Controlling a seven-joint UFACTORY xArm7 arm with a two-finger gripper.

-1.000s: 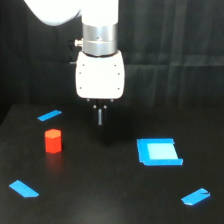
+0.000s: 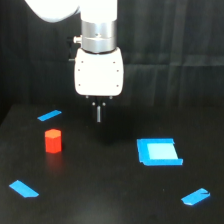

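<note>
My gripper [image 2: 98, 114] hangs from the arm at the upper middle of the camera view, pointing down above the dark table. Its white hand shows clearly, but the fingers are small and dark against the black background, so their opening cannot be made out. A red block [image 2: 53, 141] stands on the table to the left, apart from the gripper. On the right lies a pale square [image 2: 161, 151] bordered with blue tape.
Blue tape strips mark the table: one at the back left [image 2: 49, 115], one at the front left [image 2: 23, 188] and one at the front right [image 2: 195, 197]. Bare dark tabletop fills the middle and front. A black curtain [image 2: 170, 60] hangs behind.
My gripper has shifted very slightly upward in the view. The red block and the taped square have stayed where they were.
</note>
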